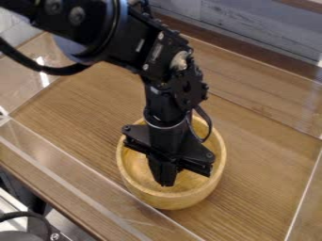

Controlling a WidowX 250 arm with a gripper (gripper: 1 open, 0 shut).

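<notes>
My black gripper (168,155) is down inside a round pale-yellow bowl (174,196) on the wooden table, its fingers shut low in the middle. Whatever the fingers hold cannot be seen clearly.
The wooden tabletop (258,132) is clear to the right and left of the bowl. A pale wall (265,24) runs along the back. The table's front edge crosses the lower left, with dark cables beyond it.
</notes>
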